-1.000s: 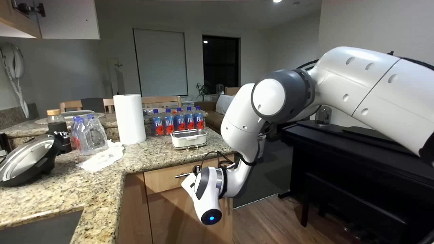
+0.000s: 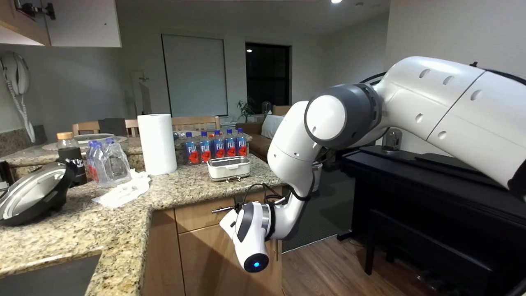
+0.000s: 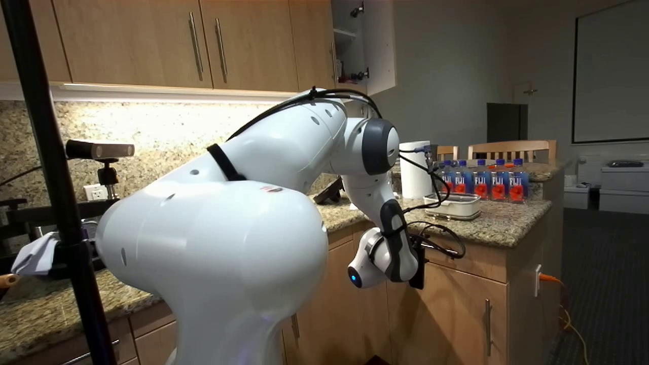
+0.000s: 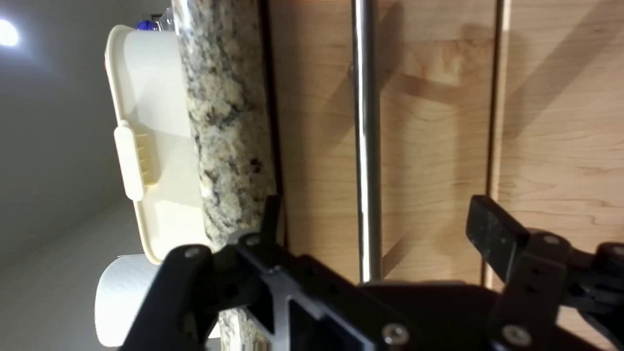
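Observation:
A light wood drawer front (image 4: 433,158) fills the middle of the wrist view, just below the granite counter edge (image 4: 225,117). Its straight metal bar handle (image 4: 367,146) runs between the two spread fingers of my gripper, and neither finger touches it. One black fingertip (image 4: 270,217) lies on the counter's side of the bar; the other, near the drawer's lower seam, is well apart from it. The drawer looks flush or nearly so with the cabinet. In exterior view 1 my hand hides part of the handle (image 2: 222,209) and the fingers themselves.
On the counter above stand a white lidless container (image 2: 229,168), several water bottles (image 2: 217,147) and a paper towel roll (image 2: 157,144). A cabinet door (image 3: 450,310) lies below the drawer. Open floor (image 2: 315,261) extends to the right of the cabinets.
The drawer front and handle appear slightly farther in toward the cabinet than a second ago. My arm looks almost unmoved, and the counter items stay put.

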